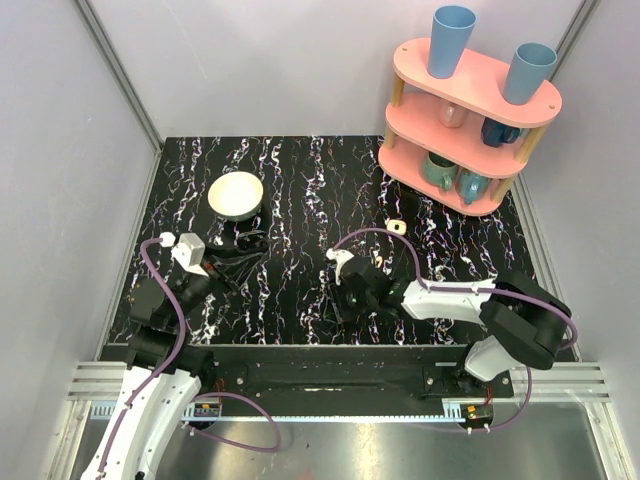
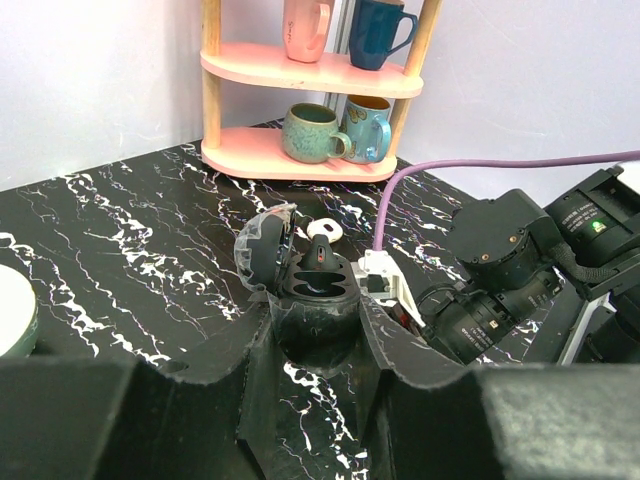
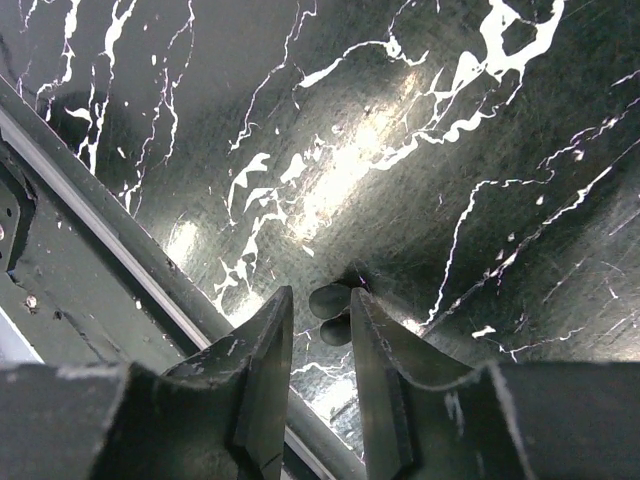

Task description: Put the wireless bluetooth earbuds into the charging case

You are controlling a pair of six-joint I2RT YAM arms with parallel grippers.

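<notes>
Clasped in my left gripper is the black charging case (image 2: 318,315), held above the table with its lid (image 2: 265,245) raised. A dark piece with a red mark (image 2: 321,257) stands up in it; I cannot tell whether it is an earbud. My right gripper points down at the table near its front edge, fingers apart. A small black earbud (image 3: 330,301) lies at its fingertips, partly hidden by the right finger. In the top view the case (image 1: 250,241) shows dark at the left gripper, left of the right gripper (image 1: 335,312).
A white bowl (image 1: 236,195) stands behind the left gripper. The pink mug rack (image 1: 440,135) is at the back right. A small cream ring-shaped object (image 1: 396,227) lies behind the right arm. Purple cables run along both arms. The table's middle back is clear.
</notes>
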